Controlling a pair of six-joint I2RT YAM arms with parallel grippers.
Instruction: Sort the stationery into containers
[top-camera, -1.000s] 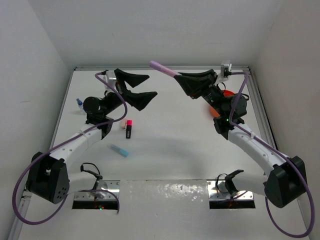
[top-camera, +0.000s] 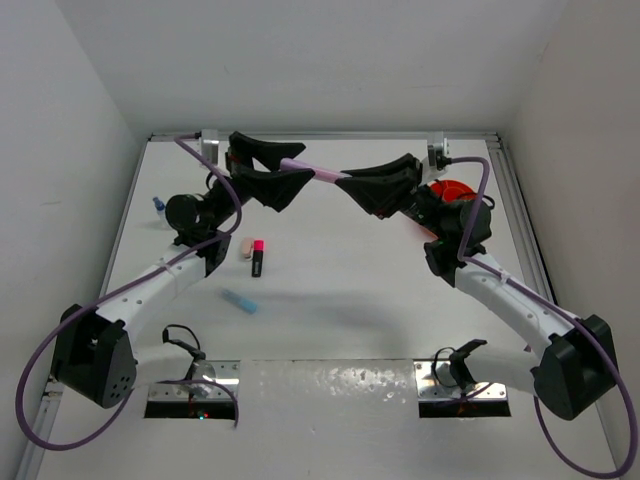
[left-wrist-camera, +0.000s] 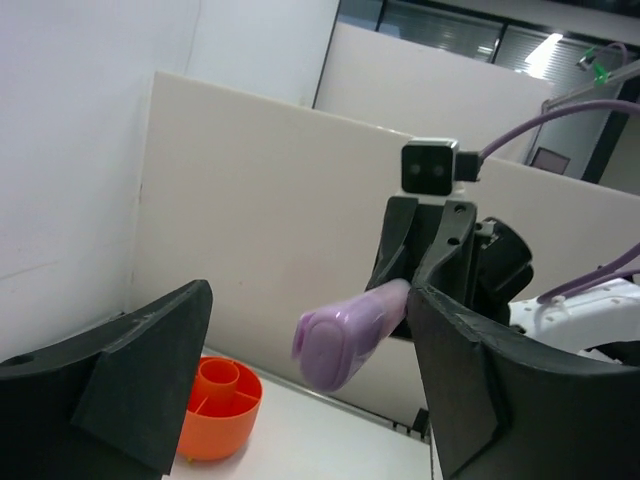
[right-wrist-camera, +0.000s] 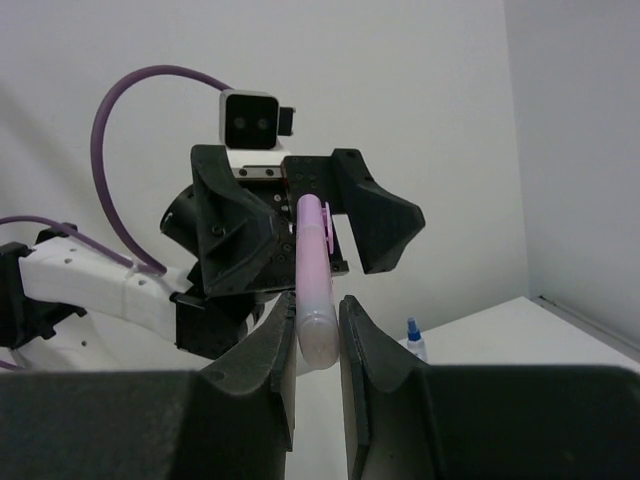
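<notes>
A pink marker is held in mid-air by my right gripper, which is shut on its near end. Its far, capped end reaches between the fingers of my left gripper, which stands open around it in the top view. In the left wrist view the pink marker points toward the camera, between the wide-apart fingers.
An orange round container stands at the back right, partly behind the right arm. On the left of the table lie a blue-capped bottle, an eraser-like pink item, a black-and-pink highlighter and a light blue item.
The two grippers have come closer together: the right one has moved left and down with the marker, and the left has moved so its fingers surround the marker's far end.
</notes>
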